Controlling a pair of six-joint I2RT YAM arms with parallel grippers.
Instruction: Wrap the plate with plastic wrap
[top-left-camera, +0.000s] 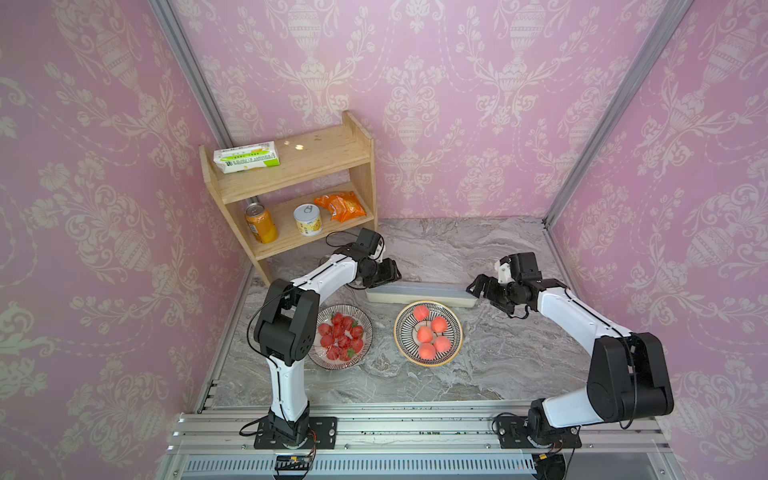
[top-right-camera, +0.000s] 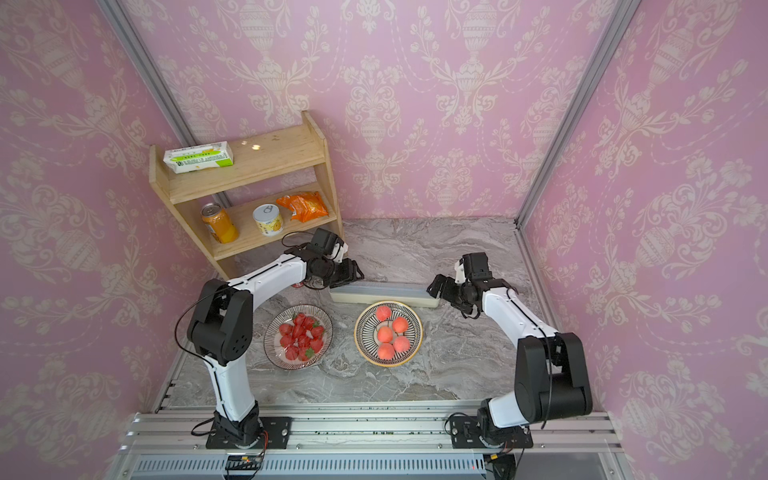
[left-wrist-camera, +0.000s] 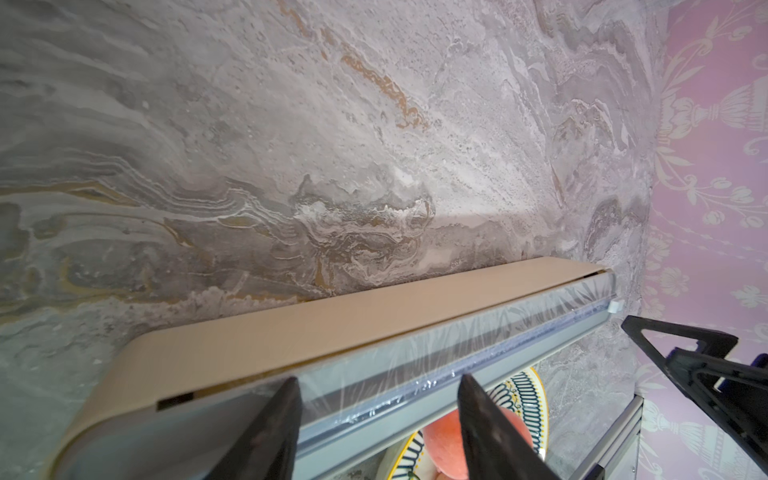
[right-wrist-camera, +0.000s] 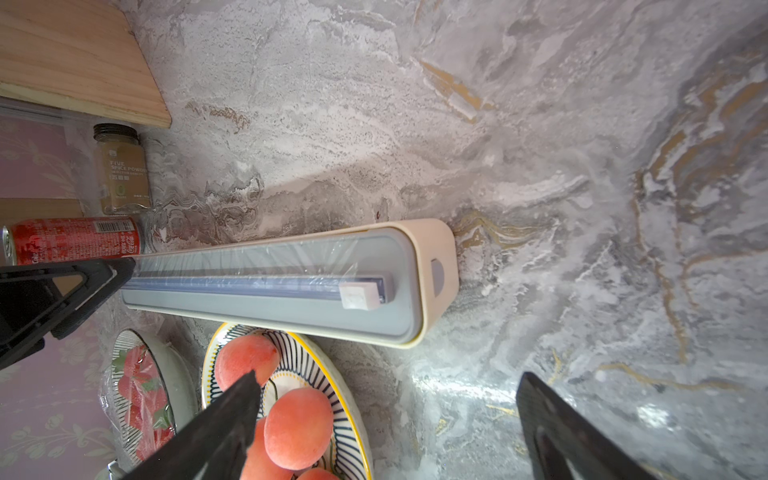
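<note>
The long white plastic wrap dispenser (top-left-camera: 420, 294) lies crosswise on the table, clear film (right-wrist-camera: 264, 257) stretched over its grey top. A white slider (right-wrist-camera: 360, 295) sits on its cutter rail near the right end. In front of it stands the striped plate (top-left-camera: 405, 345) of peaches, with no film visible over it. My left gripper is over the dispenser's left end, its fingers (left-wrist-camera: 276, 428) apart with nothing gripped between them. Beside the dispenser's right end, my right gripper stands wide open and empty.
A second plate (top-left-camera: 316, 357) of strawberries, seemingly covered in film, stands on the left. The wooden shelf (top-left-camera: 280, 172) is at back left. A red can (right-wrist-camera: 72, 239) stands near it, and a jar (right-wrist-camera: 122, 169) lies there on its side. The right of the table is clear.
</note>
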